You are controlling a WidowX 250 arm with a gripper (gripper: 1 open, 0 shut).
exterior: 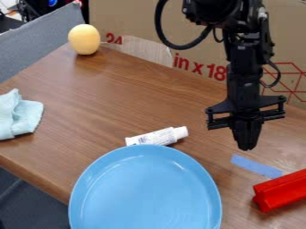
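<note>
My black gripper (246,136) hangs shut over the right part of the wooden table, above a strip of blue tape (256,165), with nothing visible between its fingers. A white tube (156,137) lies to its left, just behind a light blue plate (143,197) at the front. A red angular block (282,188) lies at the right edge, in front of the gripper.
A yellow egg-shaped object (85,38) sits at the back left corner. A pale cloth (14,116) lies at the left edge. A cardboard box (167,36) stands behind the table. The middle of the table is clear.
</note>
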